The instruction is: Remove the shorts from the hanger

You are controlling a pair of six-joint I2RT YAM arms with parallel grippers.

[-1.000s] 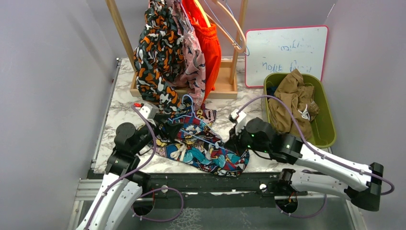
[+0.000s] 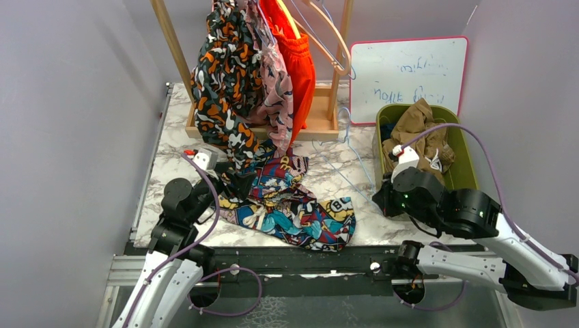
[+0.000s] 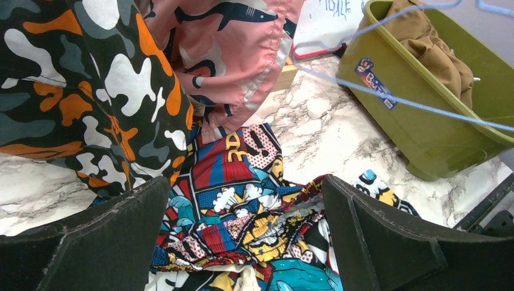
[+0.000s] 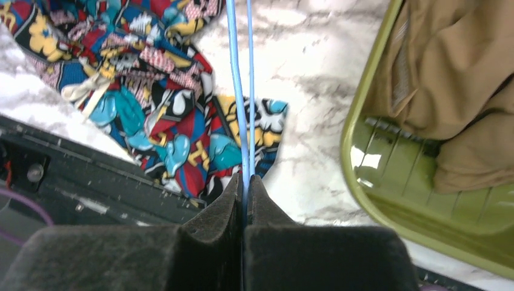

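Note:
Colourful comic-print shorts (image 2: 287, 212) lie crumpled on the marble table, off any hanger. My right gripper (image 2: 382, 201) is shut on a light blue wire hanger (image 2: 362, 164), beside the green bin; in the right wrist view the wire (image 4: 236, 73) runs between its fingertips. My left gripper (image 2: 239, 188) stands open over the shorts' left part; its fingers (image 3: 85, 236) frame the cloth in the left wrist view.
Camouflage (image 2: 222, 82), pink (image 2: 273, 102) and red (image 2: 297, 82) garments hang on a wooden rack at the back. A green bin (image 2: 464, 178) with brown clothing sits at right, before a whiteboard (image 2: 406, 61).
My right gripper has moved right toward the bin, drawing the blue hanger away from over the shorts. The left arm and shorts look nearly unchanged.

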